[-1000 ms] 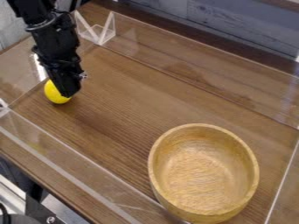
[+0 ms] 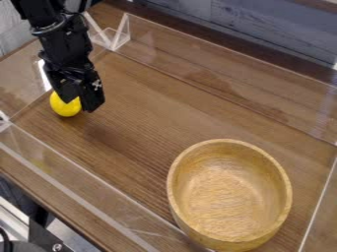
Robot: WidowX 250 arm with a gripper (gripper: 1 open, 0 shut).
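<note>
My black gripper (image 2: 74,85) hangs at the upper left, low over the wooden table (image 2: 184,79), open, its fingers spread around and just above a yellow round object (image 2: 63,105). The object sits on the table near the left side, partly covered by the gripper. Whether the fingers touch it I cannot tell.
A large empty tan bowl (image 2: 230,192) stands at the lower right. The middle and upper right of the table are clear. Light strips run along the table's edges at the left and top.
My gripper has come lower over the yellow object and a little to the right, its fingers now further down. The bowl has not moved.
</note>
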